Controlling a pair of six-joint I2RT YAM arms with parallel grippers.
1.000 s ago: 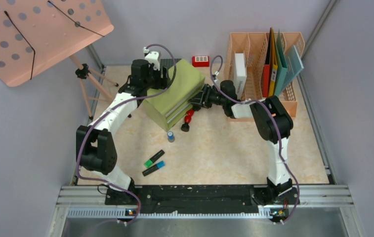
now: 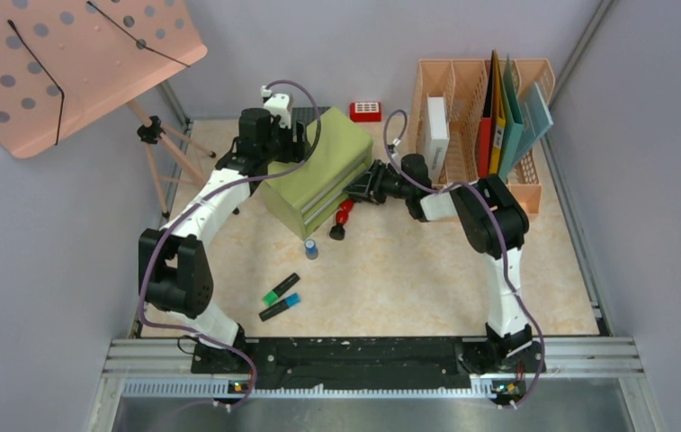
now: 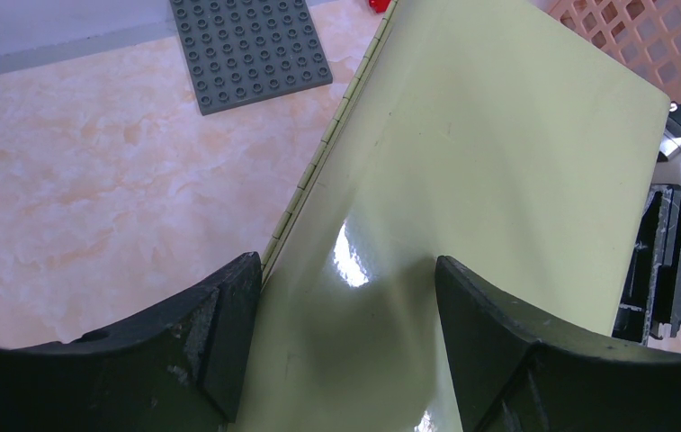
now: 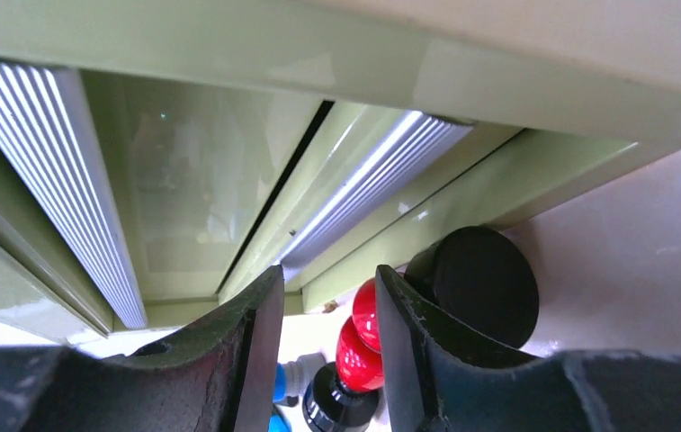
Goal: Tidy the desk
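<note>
A glossy green boxy case (image 2: pixel 318 171) lies tilted in mid-table, its lid filling much of the left wrist view. My left gripper is at that lid, fingers apart on its surface; whether it grips is unclear. My right gripper is low at the case's side, open, below silver ribbed strips (image 4: pixel 363 189). A red-and-black object (image 4: pixel 359 360) lies beside the case under it. A blue-capped bottle (image 2: pixel 311 248) and two markers, green (image 2: pixel 279 290) and blue (image 2: pixel 278 308), lie toward the front.
A pink organizer (image 2: pixel 525 193) with folders and a white box stands back right. A red calculator-like item (image 2: pixel 365 111) and grey studded plate (image 3: pixel 246 49) are behind the case. A pink stand (image 2: pixel 85 63) is at left. The front right table is clear.
The right arm has shifted slightly at its wrist and elbow beside the case. The left arm and the case show no visible change.
</note>
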